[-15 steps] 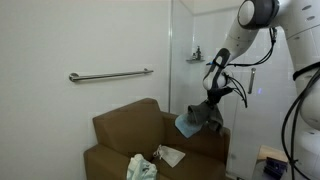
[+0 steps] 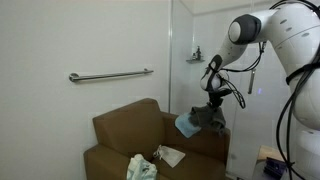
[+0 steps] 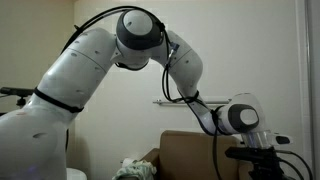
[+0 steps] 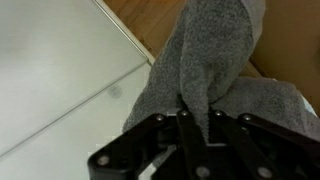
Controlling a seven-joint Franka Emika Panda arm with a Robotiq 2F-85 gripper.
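A dark grey cloth (image 2: 209,117) hangs from my gripper (image 2: 216,103) over the right end of the brown sofa (image 2: 125,124). Close up in the wrist view, the bunched grey cloth (image 4: 205,60) runs up between the fingers of my gripper, which is shut on it. Its folds spread to both sides and cover only a small part of the sofa below. A light blue cloth (image 2: 187,124) lies on the sofa just left of the grey one.
A white cloth (image 2: 169,155) lies on the seat, and another pale, patterned cloth (image 2: 141,167) is at the sofa's front left. A wall rail (image 2: 110,75) runs above the sofa. White panels (image 4: 60,75) stand beside the sofa.
Over the last second my gripper has shifted slightly to the right and down, with the grey cloth still in it. The other cloths have stayed where they were.
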